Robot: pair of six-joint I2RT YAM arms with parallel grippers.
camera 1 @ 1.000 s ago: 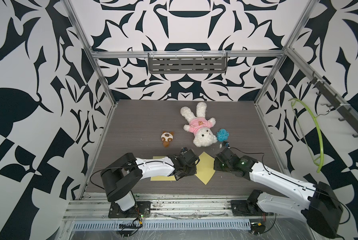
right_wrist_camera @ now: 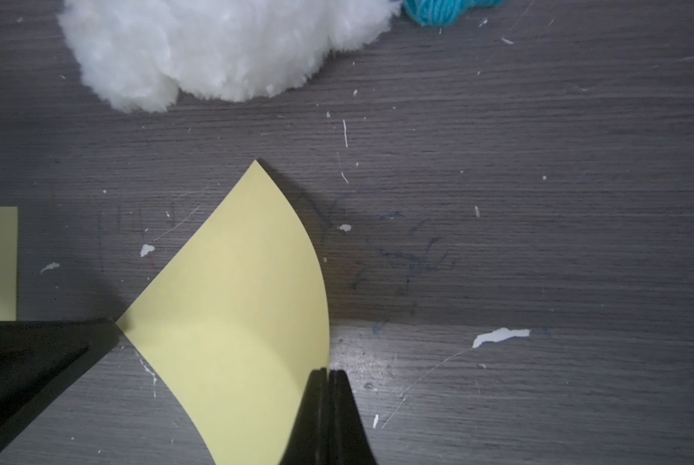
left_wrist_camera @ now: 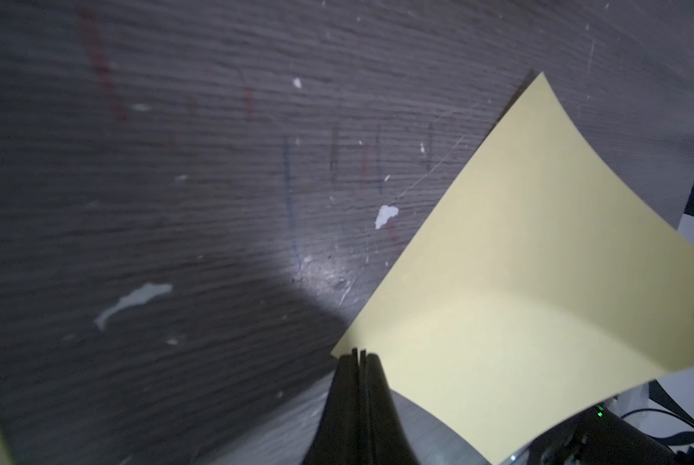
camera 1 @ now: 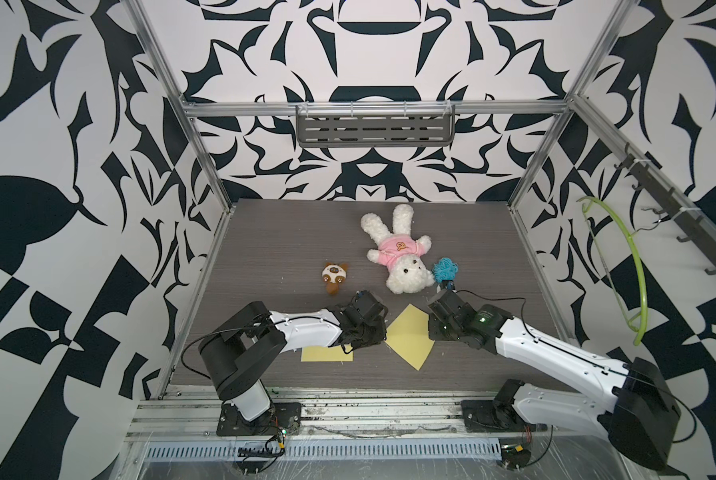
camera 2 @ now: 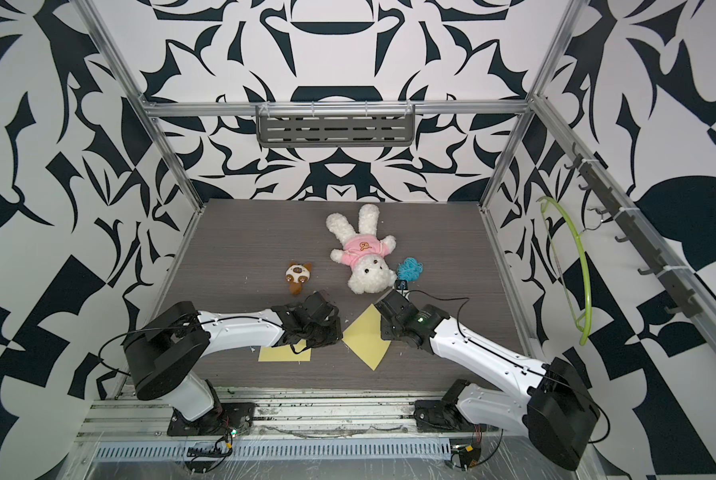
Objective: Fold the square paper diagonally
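A square yellow paper [camera 1: 408,336] lies diamond-wise on the dark table, its edges curving upward in the wrist views. My left gripper is shut, its tips at the paper's left corner; whether it pinches that corner is unclear. My right gripper is shut at the paper's curved right edge, near the right corner, which appears held in it, though the fingertips partly hide the contact. A second yellow paper [camera 1: 326,355] lies flat to the left, partly under my left arm.
A white plush bunny in pink [camera 1: 397,252] lies behind the paper, with a blue yarn bundle [camera 1: 445,269] to its right. A small brown toy [camera 1: 334,274] sits left of it. The table's back left is clear.
My left arm moved slightly leftward. The diamond paper has shifted slightly; my right gripper has moved a little left.
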